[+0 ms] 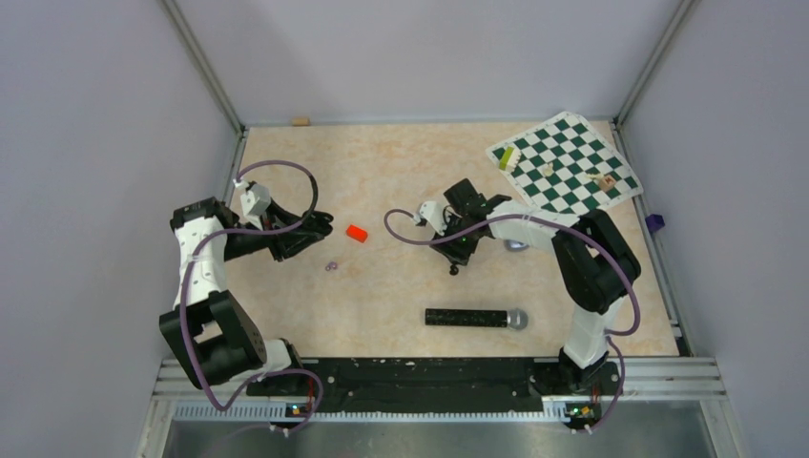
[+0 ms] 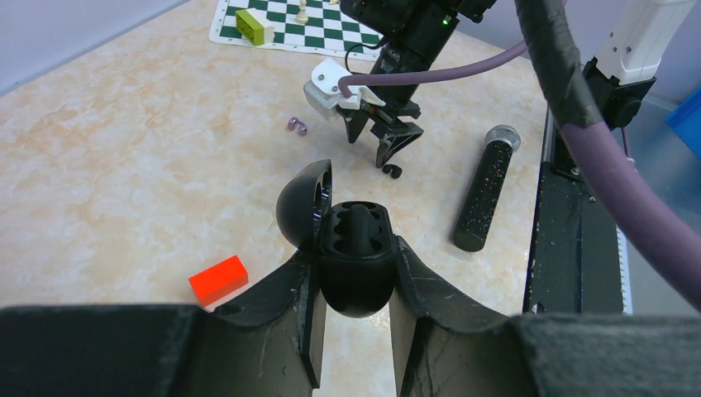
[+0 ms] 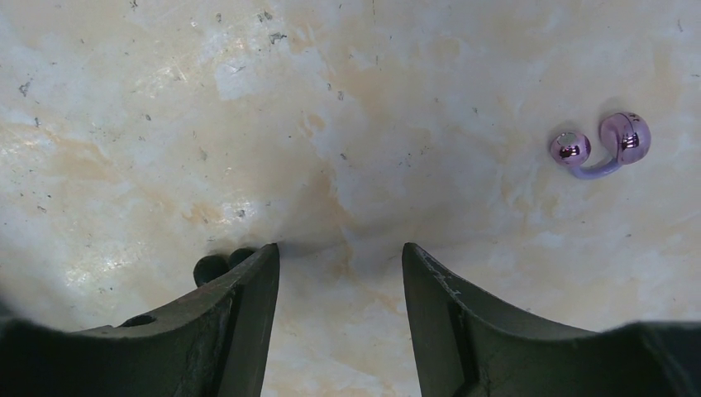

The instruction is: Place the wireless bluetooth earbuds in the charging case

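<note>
A black charging case point(image 2: 357, 285) with its lid point(image 2: 301, 207) raised is clamped upright in my left gripper, held above the table at the left. Over the table's middle, my right gripper stands open with nothing between its fingertips. A small black earbud point(image 3: 211, 269) lies on the table beside its left finger point(image 3: 252, 310), partly hidden behind it; the same dark piece point(image 1: 454, 270) shows just in front of that gripper in the top view. A purple clip-shaped earbud point(image 3: 626, 139) rests to the right in the right wrist view. Another purple piece point(image 1: 331, 266) lies near the left gripper.
A red block point(image 1: 357, 234) sits right of the left gripper. A black microphone point(image 1: 467, 318) lies near the front edge. At the back right is a green chessboard point(image 1: 568, 162) with a few items on it. The back middle of the table is clear.
</note>
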